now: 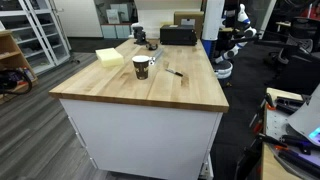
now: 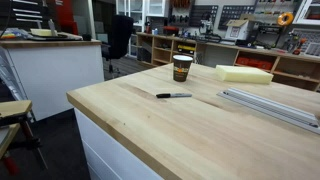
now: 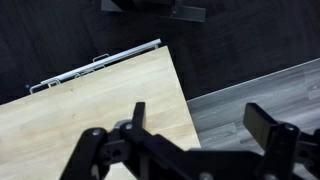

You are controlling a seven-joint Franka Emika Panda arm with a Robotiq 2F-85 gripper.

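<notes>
In the wrist view my gripper is open, with its dark fingers [image 3: 138, 113] set wide apart and nothing between them. Below it show a pale wooden top's corner and the floor. A dark paper cup [image 2: 182, 67] stands upright on the wooden counter [image 2: 130, 99]. On the bare wood near it lies a dark marker [image 2: 174, 95]. A pale yellow block [image 2: 244, 74] rests farther off, and a long metal rail [image 2: 270, 107] lies flat. None of these objects appears in the wrist view.
The white cabinet [image 1: 140, 133] under the counter has free floor beside it. Toward the counter's far end stands a black box [image 1: 178, 36]. Wide stretches of the wooden top are clear. A stool [image 2: 14, 112] stands at the left edge of the second exterior view.
</notes>
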